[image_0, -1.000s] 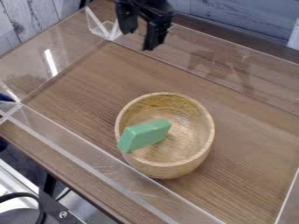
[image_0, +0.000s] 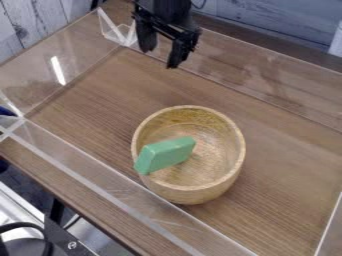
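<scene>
My black gripper (image_0: 166, 50) hangs at the top centre of the camera view, open, over the back part of the wooden surface, with nothing visible between its fingers. Toward the front centre a round beige bowl (image_0: 214, 165) holds a green block (image_0: 166, 154), which lies at a slant against the bowl's left side.
The wooden surface (image_0: 94, 90) is bare around the bowl and to the right. Clear plastic walls (image_0: 94, 180) edge it. A black cable (image_0: 27, 230) lies outside at the lower left.
The gripper has come forward and a little down in the view, toward the bowl. The bowl and green block have stayed where they were.
</scene>
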